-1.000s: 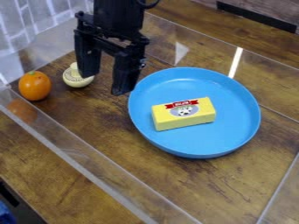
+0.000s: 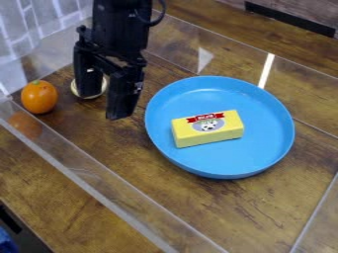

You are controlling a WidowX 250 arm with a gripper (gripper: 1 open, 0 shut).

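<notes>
The black gripper (image 2: 109, 89) hangs open over the wooden table at the upper left, its fingers pointing down, left of a blue plate (image 2: 263, 148). A yellow butter box (image 2: 208, 132) with a red and white label lies on the plate. An orange fruit (image 2: 39, 97) sits at the far left. Behind the gripper, a pale round object (image 2: 86, 89) is partly hidden.
Clear side walls run along the left of the work area, and another edge shows at the lower right. The front and upper right of the wooden table are bare.
The gripper has moved left and slightly down, toward the pale round object, which it now covers more. The plate, box and orange have not moved.
</notes>
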